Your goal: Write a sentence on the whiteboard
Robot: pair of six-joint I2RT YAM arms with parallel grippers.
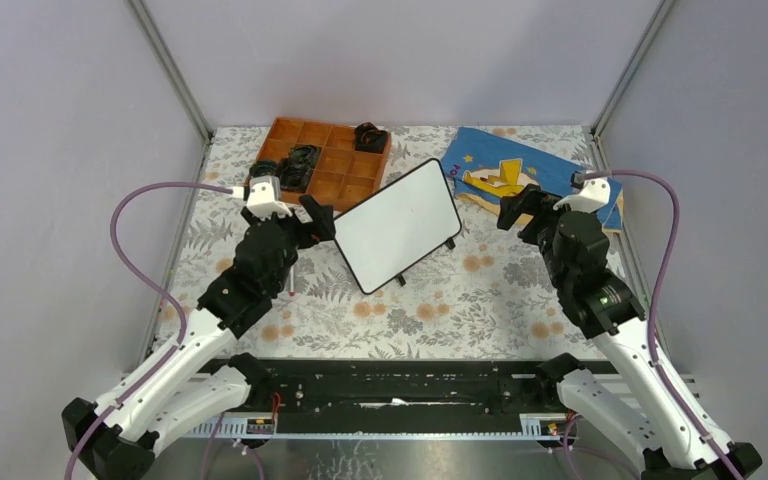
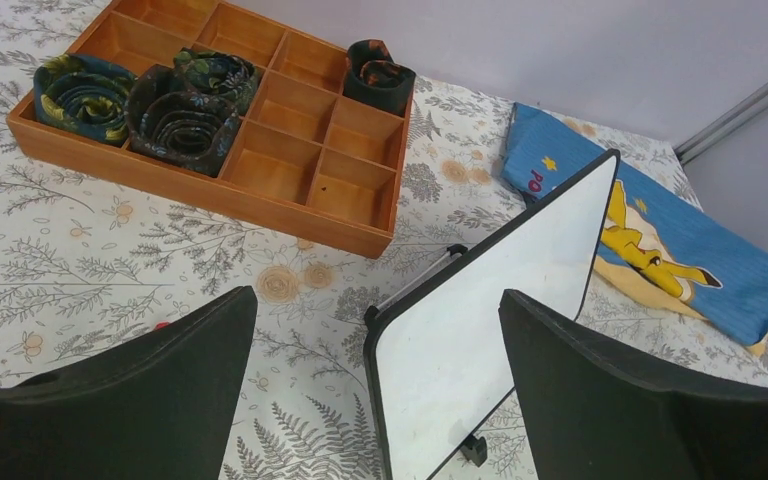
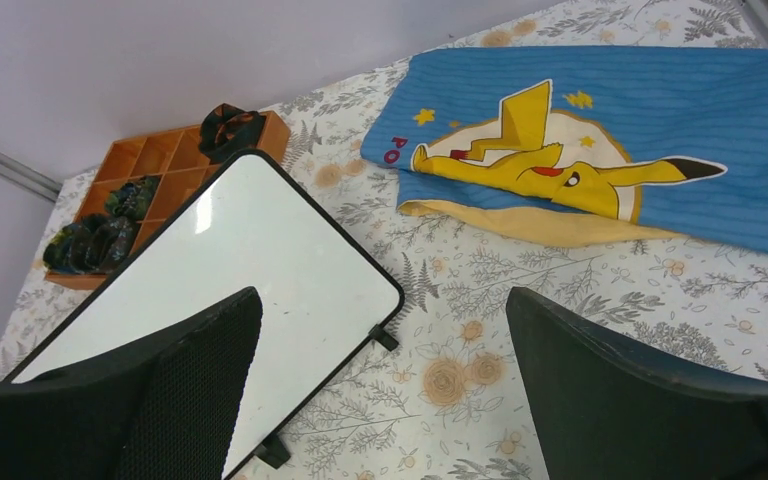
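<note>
A blank whiteboard (image 1: 397,226) with a black rim stands slanted on small black feet in the middle of the table. My left gripper is above the table at the board's left side, its fingers wide apart and empty. On the other side, my right gripper also hangs open over the table, right of the board, with nothing between its fingers. In the top view a thin white stick with a red end, perhaps a marker (image 1: 292,281), lies beside the left arm. The left wrist view shows only a red bit (image 2: 162,325) there, most of it behind a finger.
An orange-brown compartment box (image 2: 360,190) with several rolled dark cloths (image 2: 85,100) is at the back left. A blue cloth with a yellow figure (image 3: 560,150) lies flat at the back right. The table's front is mostly clear.
</note>
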